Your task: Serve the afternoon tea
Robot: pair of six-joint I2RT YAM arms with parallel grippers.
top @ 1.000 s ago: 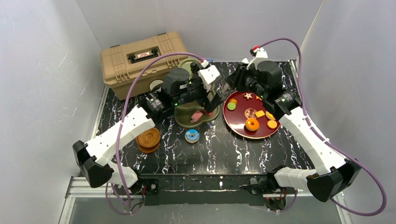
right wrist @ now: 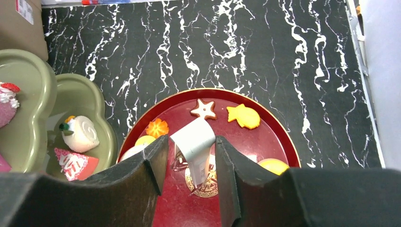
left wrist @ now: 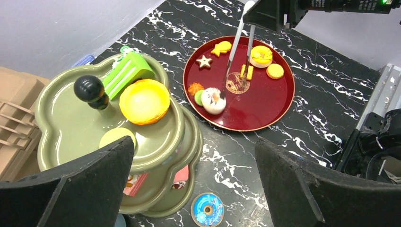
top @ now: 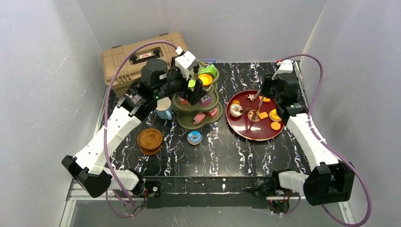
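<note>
My right gripper holds white-handled tongs (right wrist: 194,142) point-down over the red tray (top: 243,130). The tray carries cookies and a white pastry (left wrist: 213,100) at its left edge by the tong tips. My left gripper is open and empty above the tiered green stand (left wrist: 61,137), which bears several treats, among them a yellow tart (left wrist: 144,101) and a green cake (left wrist: 126,73).
A blue donut (top: 194,137) lies on the counter in front of the stand, brown coasters (top: 150,139) to the left, a blue mug (top: 164,109) beside the stand, and a tan case (top: 123,61) behind. The front-middle counter is clear.
Both arms have drawn apart, the left back over the stand, the right over the tray with the tongs. A white pastry now shows on the tray; the orange donut there is hidden or gone.
</note>
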